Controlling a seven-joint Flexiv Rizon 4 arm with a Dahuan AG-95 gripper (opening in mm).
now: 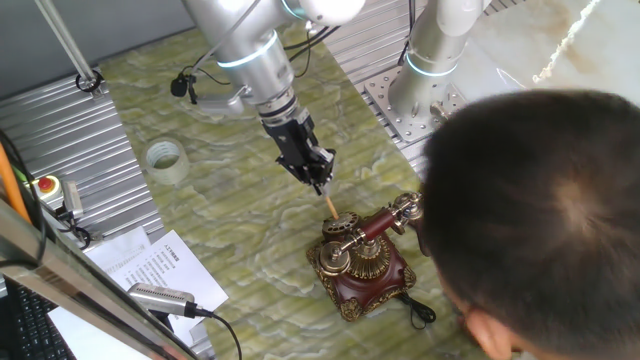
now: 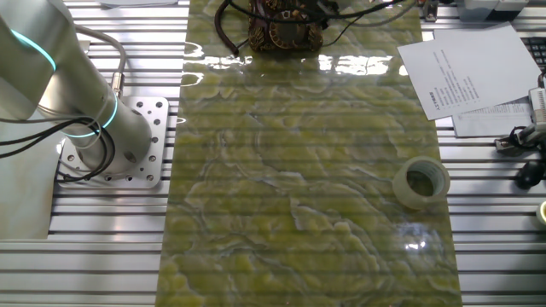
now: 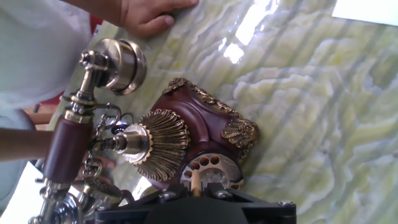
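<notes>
An antique-style telephone [image 1: 362, 292], dark red with brass trim, stands on the green marbled mat. Its round rotary dial [image 3: 221, 167] faces my gripper, and the handset [image 3: 67, 146] rests across the cradle. My gripper [image 1: 324, 187] is shut on a thin wooden stick [image 1: 332, 206], which points down at the dial. In the wrist view the stick [image 3: 196, 182] overlaps the finger holes near the dial's edge; whether its tip sits in a hole or just above cannot be told. The second exterior view shows only part of the telephone [image 2: 288, 32], at its top edge.
A person [image 1: 560, 200] leans in close on the telephone's right, with a hand [image 3: 149, 15] near it on the mat. A tape roll [image 1: 167, 162] lies on the mat's left side. Papers [image 1: 170, 275] lie at the left. The mat's middle [image 2: 299, 188] is clear.
</notes>
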